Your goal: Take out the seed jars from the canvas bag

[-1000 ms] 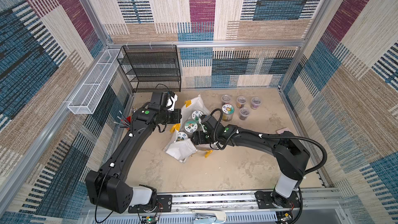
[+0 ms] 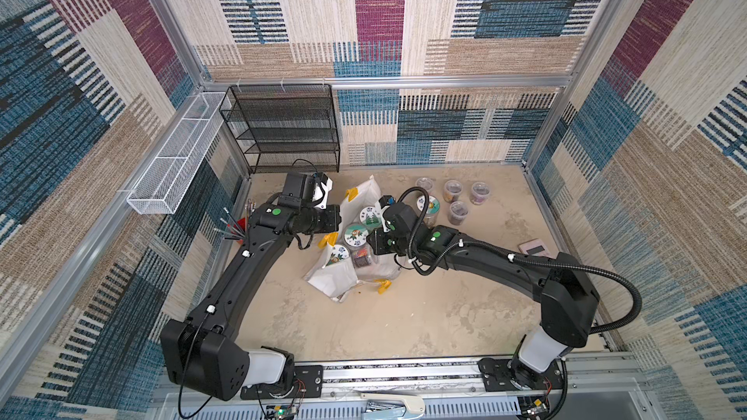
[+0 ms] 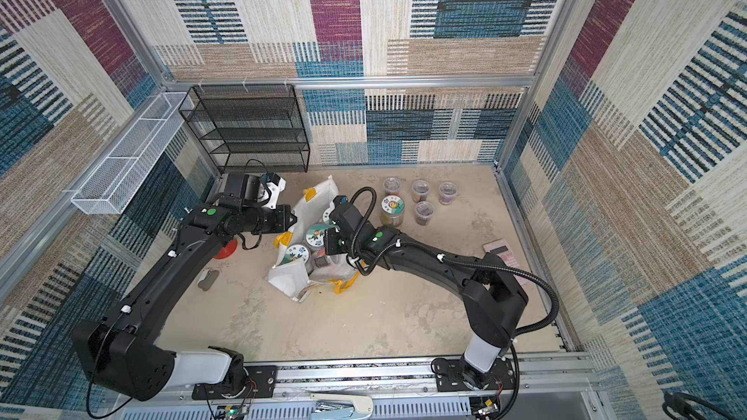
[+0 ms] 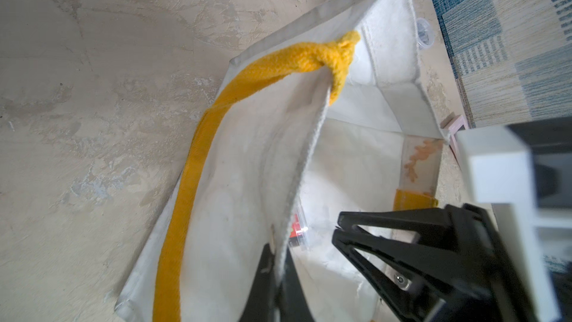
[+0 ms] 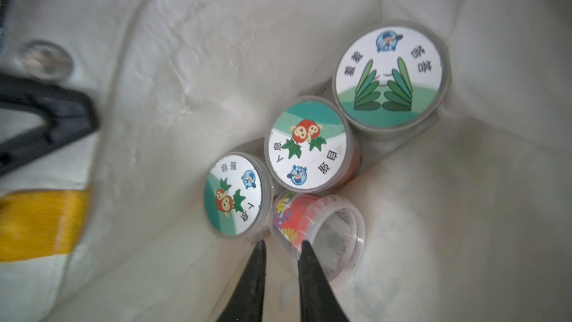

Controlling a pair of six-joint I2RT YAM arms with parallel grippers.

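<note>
The white canvas bag point(image 2: 330, 280) with yellow straps lies open on the table. My left gripper is shut on its edge, the thin cloth running between the fingers. Inside, in the right wrist view, several seed jars show: a green-leaf lid point(image 5: 390, 77), two red-fruit lids point(image 5: 307, 143) point(image 5: 233, 195), and a clear jar point(image 5: 333, 238) with a red label lying on its side. My right gripper hangs over the bag, its fingers a little apart and one overlapping the clear jar's rim; whether anything is held between them is unclear.
Several jars point(image 2: 457, 212) stand on the table to the bag's right; one with a printed lid point(image 3: 392, 206) is closest to the right arm. A black wire rack point(image 2: 284, 128) stands at the back left. The front table area point(image 2: 420, 326) is clear.
My right gripper has moved a little up and away from the front, uncovering the jar with the red label. The bag's front edge has shifted slightly. The left arm has stayed still.
</note>
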